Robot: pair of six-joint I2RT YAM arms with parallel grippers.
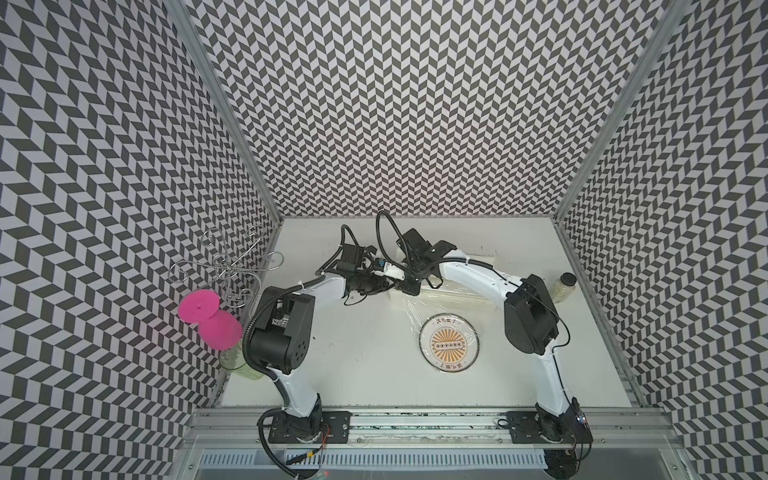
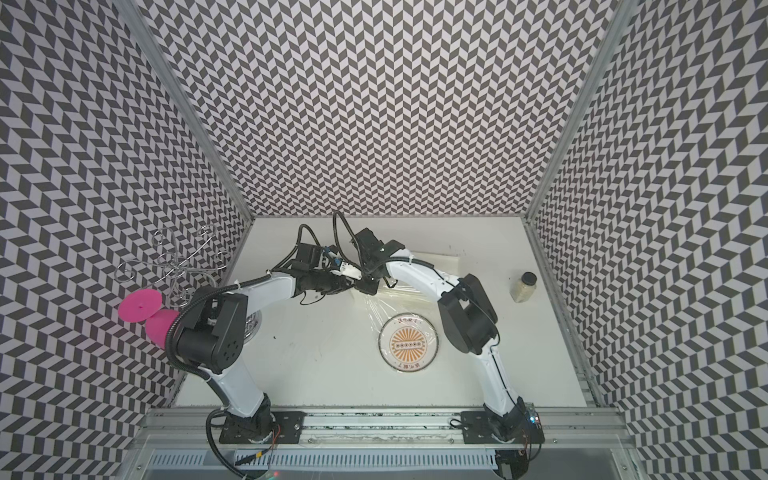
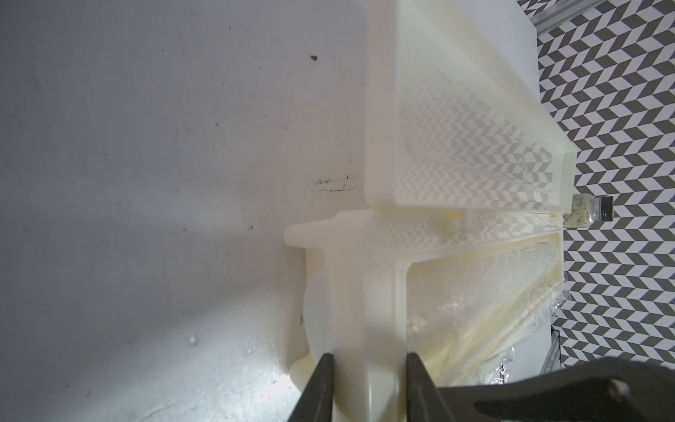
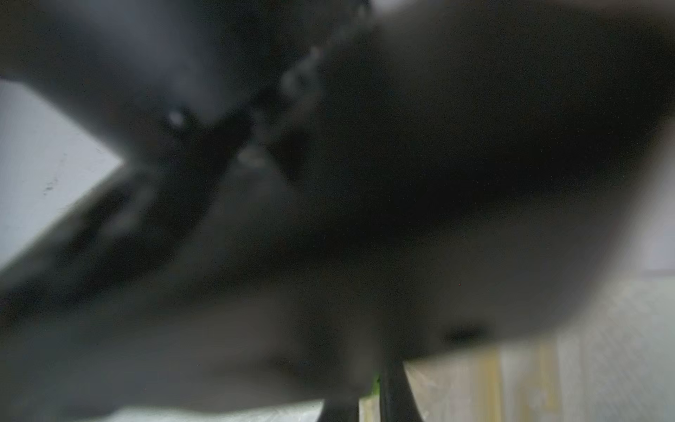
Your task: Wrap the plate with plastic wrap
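Observation:
The round plate with an orange sunburst print lies at the table's middle, clear film over it. Plastic wrap runs from the plate back to the pale dispenser box, whose lid stands open. In the left wrist view my left gripper is shut on the box's end wall. My right gripper is at the box's left end, close beside the left one. Its fingers show at the bottom of the right wrist view, with a small green part between them; a dark blurred shape hides most else.
A jar with a black lid stands at the right edge. Pink cups and a wire rack are at the left. The table in front of the left arm, left of the plate, is clear.

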